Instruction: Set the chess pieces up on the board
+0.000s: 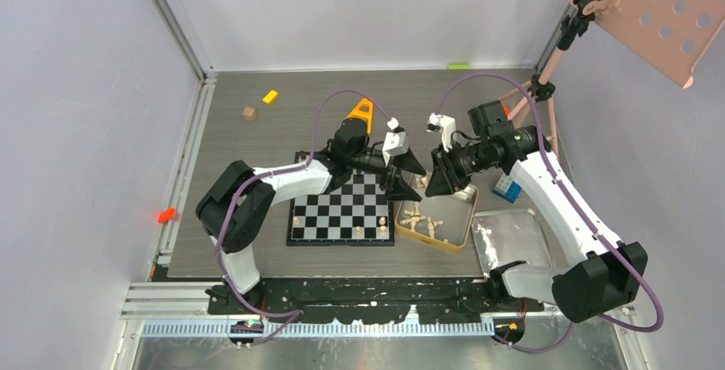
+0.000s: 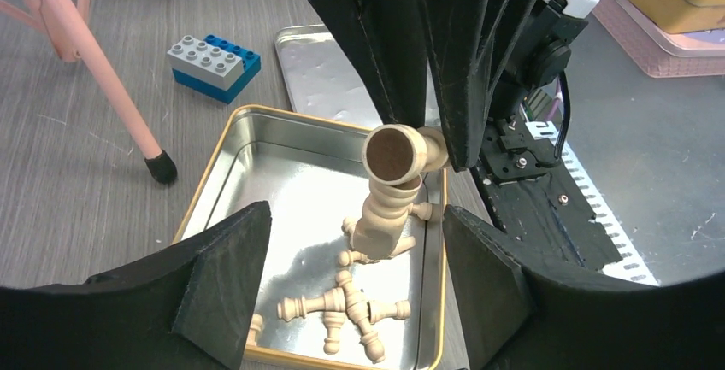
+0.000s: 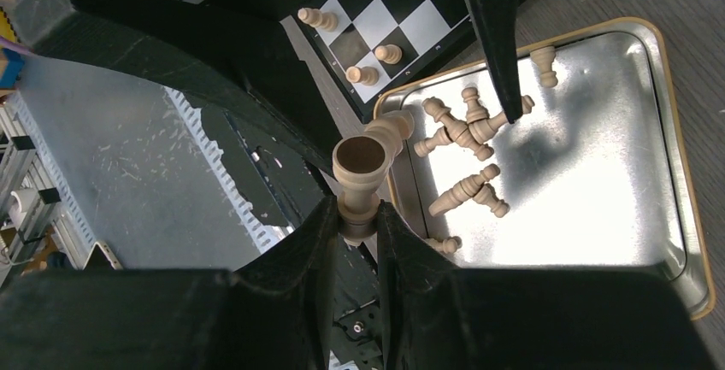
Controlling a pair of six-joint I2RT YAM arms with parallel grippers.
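My right gripper is shut on a pale wooden chess piece (image 3: 357, 203), with more piece-like wooden parts stacked at it above the tray (image 2: 203, 203). My left gripper stands open, facing these parts, its fingers apart on either side in the left wrist view. Loose pieces (image 2: 312, 306) lie in the metal tray. The chessboard (image 1: 329, 220) is left of the tray, partly under my left arm; a few pieces (image 3: 389, 54) stand on its near squares.
A blue and grey brick block (image 2: 214, 67) and pink stand legs (image 2: 120, 88) are right of the tray. A second metal tray (image 1: 521, 242) lies at the front right. The left table area holds small blocks (image 1: 250, 114).
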